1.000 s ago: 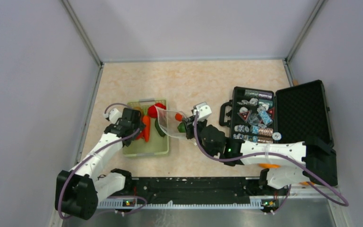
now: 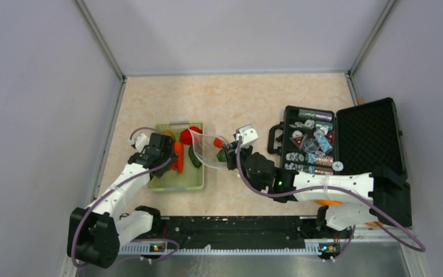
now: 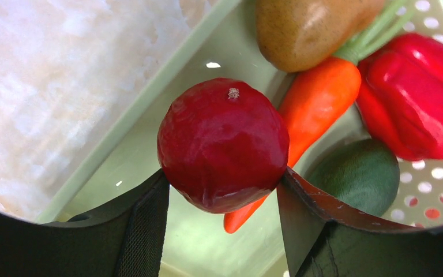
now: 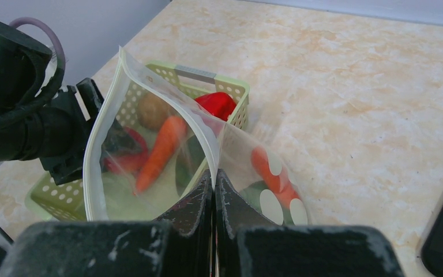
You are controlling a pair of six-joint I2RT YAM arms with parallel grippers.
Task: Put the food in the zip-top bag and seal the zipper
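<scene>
In the left wrist view my left gripper is shut on a round dark red vegetable, its fingers pressing both sides. It is over the pale green basket, where a carrot, a potato, a red pepper and a dark green vegetable lie. The clear zip top bag has its mouth gaping toward the basket. My right gripper is shut on the bag's edge. Orange-red food and something green show inside the bag.
An open black case of packed small items stands at the right, its handle facing the bag. The table is bare behind the basket and bag. The basket's rim borders the left gripper.
The right arm and bag look unchanged.
</scene>
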